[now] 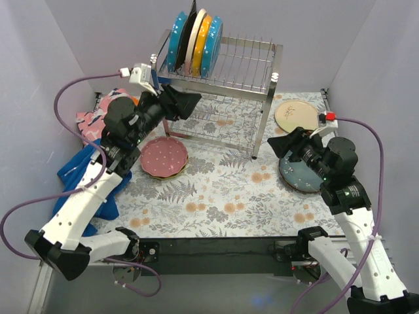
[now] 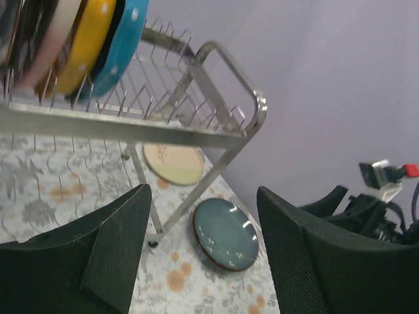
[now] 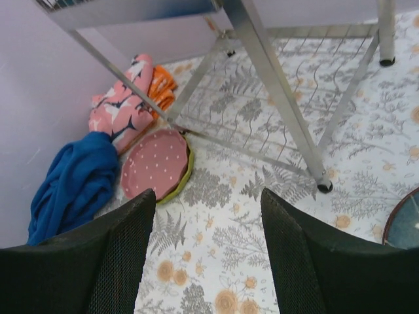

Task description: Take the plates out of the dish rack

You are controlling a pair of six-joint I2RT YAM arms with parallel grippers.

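Several plates in blue, black, cream and yellow [image 1: 203, 42] stand upright in the left half of the rack's top tier [image 1: 273, 59]. My left gripper [image 1: 184, 103] is raised in front of the rack, below those plates, open with nothing between its fingers. My right gripper [image 1: 283, 144] hovers at the rack's right front, over the dark teal plate [image 1: 300, 180], open and empty. A pink plate [image 1: 163, 154] lies on another at the rack's left front; a pale yellow plate [image 1: 298, 114] lies at the back right.
Blue cloth [image 3: 78, 176] and pink and orange fabric [image 3: 121, 111] lie along the left side. The patterned table [image 1: 216, 209] is clear at the front middle. Walls bound both sides.
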